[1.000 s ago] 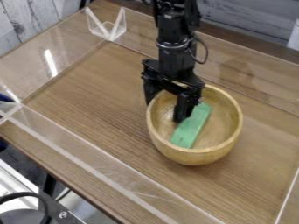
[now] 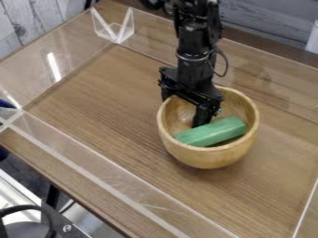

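A black robot gripper (image 2: 199, 98) reaches down from the top centre into a round wooden bowl (image 2: 224, 160) on the wooden table. Its lower parts are dark and overlap the bowl's back, so the fingertips are hard to make out. A green block (image 2: 214, 132) lies slanted across the front of the bowl's inside, below the gripper, rising from lower left to upper right.
Bare wooden table (image 2: 93, 112) fills the left and front. A clear plastic item (image 2: 113, 26) sits at the back left. A black cable loop (image 2: 25, 223) is at the lower left corner.
Since a second ago the green block has swung from steeply slanted to a flatter slant and lies nearer the bowl's front. The gripper and arm shifted slightly.
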